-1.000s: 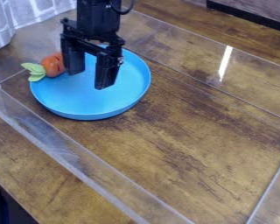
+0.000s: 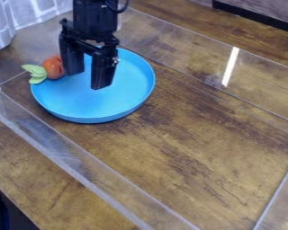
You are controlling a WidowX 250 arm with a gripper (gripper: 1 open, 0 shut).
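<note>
A blue round plate (image 2: 115,99) sits on the wooden table at the upper left. An orange object with pale green leaves (image 2: 51,67), like a toy vegetable, lies at the plate's left rim. My dark gripper (image 2: 85,75) reaches down from the top over the plate, right of the orange object. Its fingers point downward; I cannot tell whether anything is between them or how far apart they stand.
The wooden table (image 2: 207,153) is clear to the right and front. Clear plastic-like strips or sheeting run along the left side. A dark edge shows at the top right.
My gripper has shifted slightly to the left, toward the orange object. The plate and the orange object look unmoved.
</note>
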